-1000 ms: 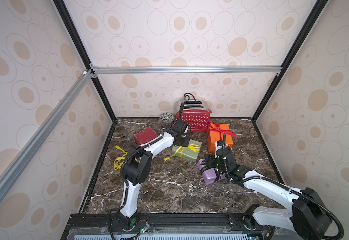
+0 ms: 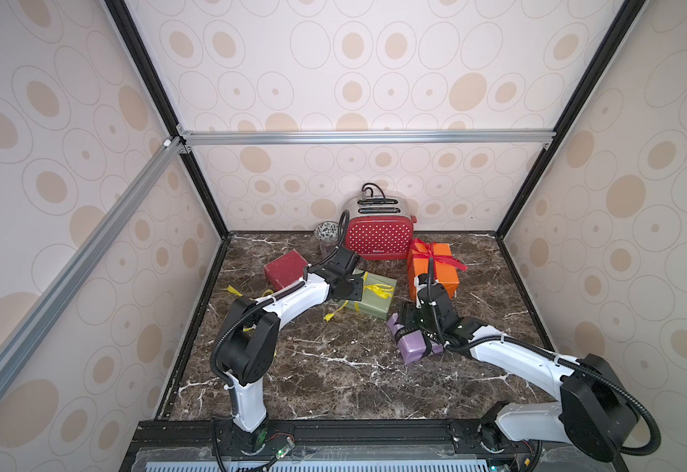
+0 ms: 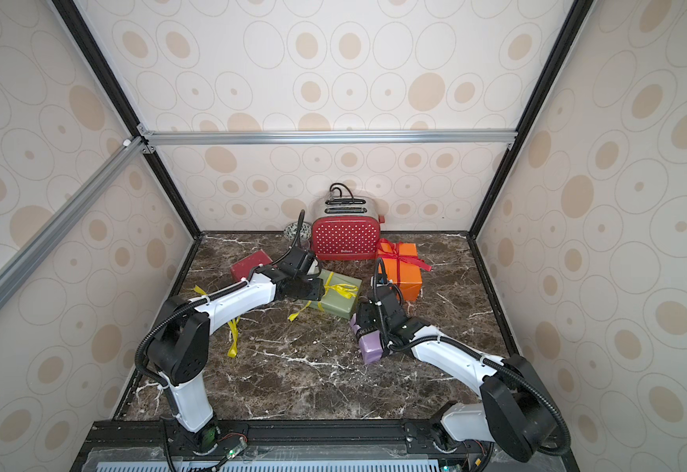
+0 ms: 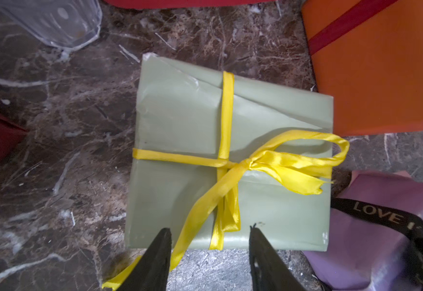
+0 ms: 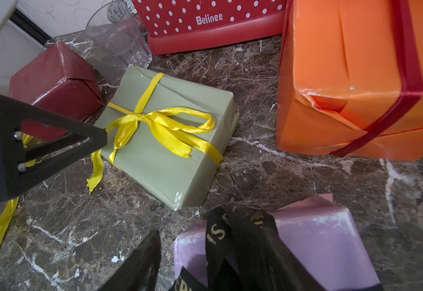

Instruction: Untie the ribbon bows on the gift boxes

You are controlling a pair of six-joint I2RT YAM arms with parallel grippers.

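A sage box (image 4: pixel 172 111) carries a yellow bow (image 4: pixel 293 165) with a long tail. My left gripper hangs open over its near edge, the tail passing by one finger. My right gripper is at the purple box (image 5: pixel 318 247), around its black printed ribbon (image 5: pixel 221 232); its fingers are apart, and whether they grip ribbon is unclear. The orange box (image 2: pixel 430 275) has a red bow (image 2: pixel 430 250). The dark red box (image 2: pixel 284 267) shows no ribbon on top, and loose yellow ribbon (image 3: pixel 233 338) lies left.
A red polka-dot toaster (image 2: pixel 379 236) and a glass (image 5: pixel 119 38) stand at the back. Patterned walls close in the sides and back. Bare marble surface (image 2: pixel 335 385) lies at the front.
My left arm has moved left and toward the front from a second ago. My right arm has shifted slightly left over the purple box.
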